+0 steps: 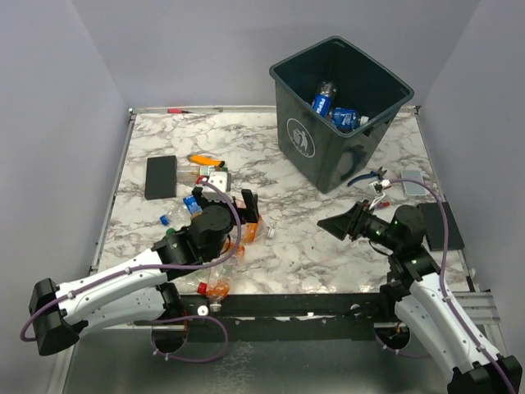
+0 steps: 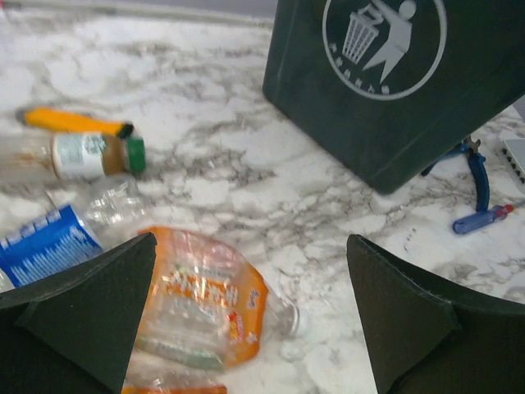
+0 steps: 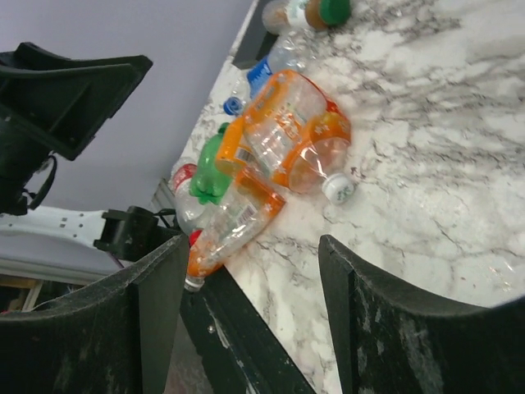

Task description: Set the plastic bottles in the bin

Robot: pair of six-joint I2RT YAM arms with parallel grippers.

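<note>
Plastic bottles lie in a pile at the left of the marble table: orange-labelled bottles (image 3: pixel 291 123), a green-capped bottle (image 2: pixel 82 156), a blue-labelled bottle (image 2: pixel 45 246) and a green bottle (image 3: pixel 212 168). My left gripper (image 1: pixel 225 197) hangs open over the pile, nothing between its fingers. My right gripper (image 1: pixel 343 223) is over bare table to the right of the pile, fingers apart and empty. The dark grey bin (image 1: pixel 303 164) stands at the back right, with blue-labelled bottles (image 1: pixel 323 100) inside it.
Pliers (image 1: pixel 366 176), a screwdriver (image 2: pixel 476 220) and a dark pad (image 1: pixel 443 226) lie at the right, beside a small light grey item (image 1: pixel 413 183). A black pad (image 1: pixel 160 177) and an orange cutter (image 1: pixel 205 161) lie at the back left. The centre front of the table is clear.
</note>
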